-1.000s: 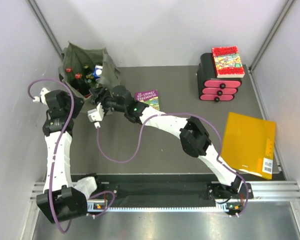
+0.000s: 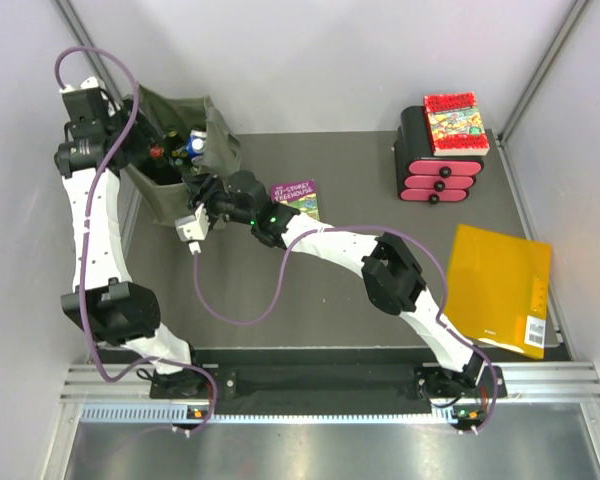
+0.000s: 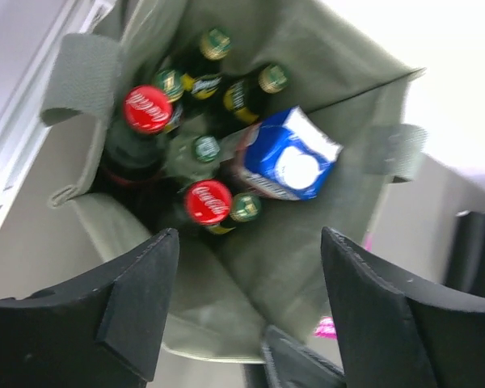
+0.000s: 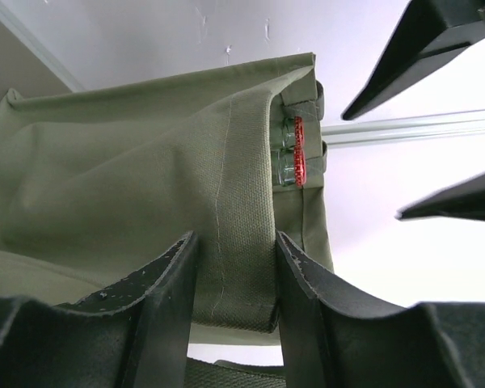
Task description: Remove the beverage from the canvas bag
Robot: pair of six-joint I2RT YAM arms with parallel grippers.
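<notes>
The olive canvas bag [image 2: 215, 150] stands at the back left, holding several green bottles with red or gold caps [image 3: 149, 109] and a blue-and-white carton [image 3: 288, 160]. My left gripper [image 2: 140, 135] hangs over the bag; in its wrist view [image 3: 250, 268] its fingers are apart below the bottles, with nothing between them. My right gripper is shut on the bag's fabric edge at the side facing the table's middle.
A book [image 2: 295, 195] lies right of the bag. A black-and-pink drawer unit [image 2: 430, 183] with a red book on top stands at the back right. A yellow folder [image 2: 490, 290] lies at the front right.
The left arm has moved up and toward the back, from the bag's front left to over its opening. The right arm has not visibly moved.
</notes>
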